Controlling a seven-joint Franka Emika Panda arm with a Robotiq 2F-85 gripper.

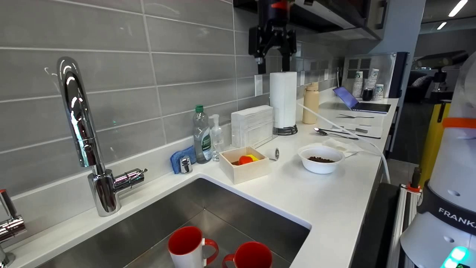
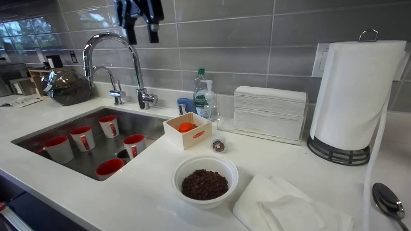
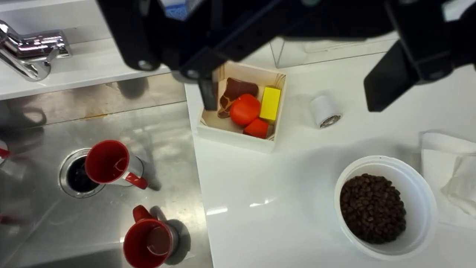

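Observation:
High above the counter hangs my gripper (image 1: 273, 69), its fingers (image 2: 153, 35) spread apart with nothing between them. Below it, a small wooden box (image 3: 236, 137) holds a red ball-like piece (image 3: 245, 109), a yellow block (image 3: 270, 103), another red piece (image 3: 257, 128) and a brown piece (image 3: 241, 88). A small white pod (image 2: 218, 144) lies on its side just right of the box. Nearer the front, a white bowl (image 2: 205, 200) contains dark brown beans (image 2: 205, 184).
In the sink (image 3: 187, 147) stand several red-and-white mugs (image 2: 135, 144). A faucet (image 1: 103, 192), soap bottles (image 1: 202, 138), a napkin stack (image 2: 269, 113) and a paper towel roll (image 2: 350, 96) line the wall. A spoon (image 2: 387, 200) and napkins (image 2: 285, 208) lie to the right. Front counter is clear.

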